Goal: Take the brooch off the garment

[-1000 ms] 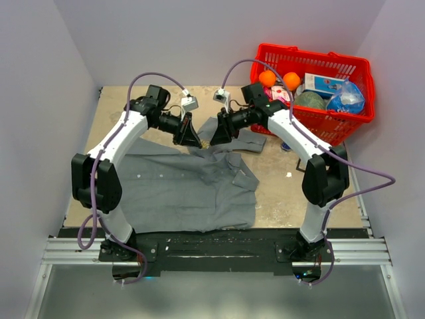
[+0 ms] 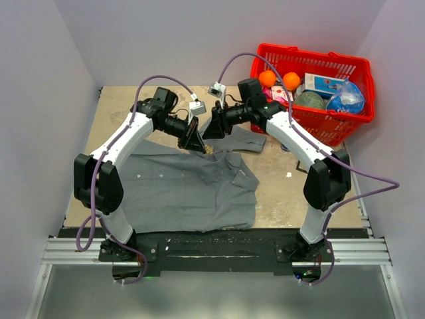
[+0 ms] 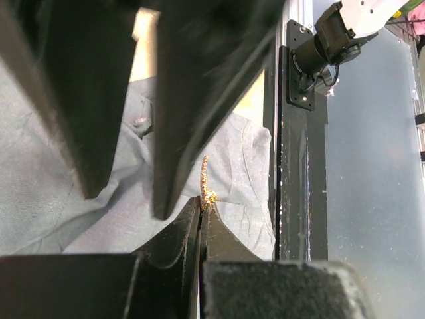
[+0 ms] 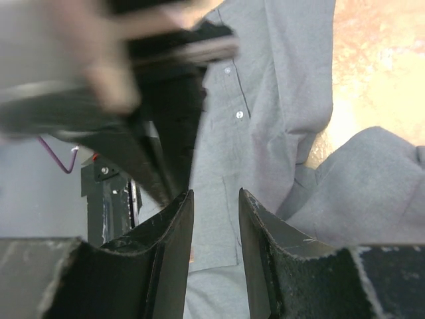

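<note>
A gold brooch (image 2: 209, 149) sticks out from the tips of my left gripper (image 2: 203, 150), which is shut on its edge. In the left wrist view the brooch (image 3: 208, 193) appears edge-on at the closed fingertips, with cloth behind it. Whether it still touches the fabric cannot be told. The grey garment (image 2: 172, 193) lies spread and rumpled below. Just behind and above the brooch is my right gripper (image 2: 211, 133). Its fingers (image 4: 176, 246) stand apart in the right wrist view, nothing between them, and the left gripper's dark body fills the upper left there.
A red basket (image 2: 305, 123) with oranges, a box and a blue bag occupies the back right. Both grippers are very close together. Bare tabletop (image 2: 279, 199) shows right of the garment.
My left gripper has shifted slightly right and toward the front with the brooch. From beside the brooch, the right gripper has moved back and left, leaving the brooch clear of its fingers.
</note>
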